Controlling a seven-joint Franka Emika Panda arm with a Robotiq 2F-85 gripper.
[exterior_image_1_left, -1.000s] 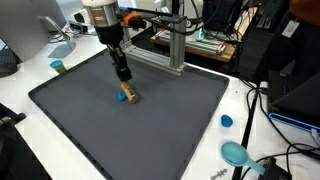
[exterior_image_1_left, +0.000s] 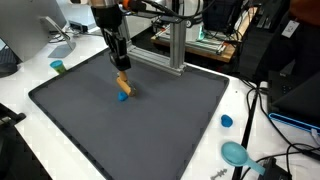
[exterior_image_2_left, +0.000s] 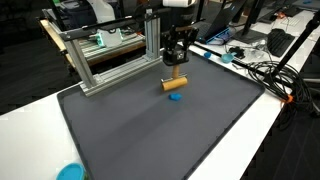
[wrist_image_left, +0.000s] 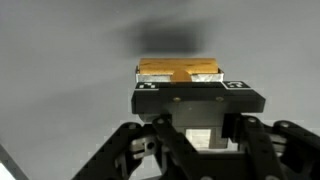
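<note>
A wooden T-shaped piece, like a small mallet (exterior_image_1_left: 124, 83), hangs below my gripper (exterior_image_1_left: 121, 68). Its stem runs up between the fingers, which are shut on it. Seen in exterior view 2, the mallet's head (exterior_image_2_left: 174, 85) lies roughly level beneath the gripper (exterior_image_2_left: 176, 64), seemingly just clear of the mat. From the wrist, the wooden head (wrist_image_left: 180, 66) shows as a bar beyond the dark gripper; the fingers hide most of the stem. On the mat close by is a small blue object (exterior_image_2_left: 175, 97), also visible as a blue spot (exterior_image_1_left: 123, 96) in exterior view 1.
The dark grey mat (exterior_image_1_left: 150, 130) is mostly bare. A metal frame (exterior_image_2_left: 110, 70) stands along its edge. Off the mat are a blue cup-like item (exterior_image_1_left: 226, 121), a teal round item (exterior_image_1_left: 236, 154) and a blue-topped green container (exterior_image_1_left: 58, 67).
The gripper has risen with the mallet held under it. The blue object stays put, and the mallet now hangs above it in exterior view 1.
</note>
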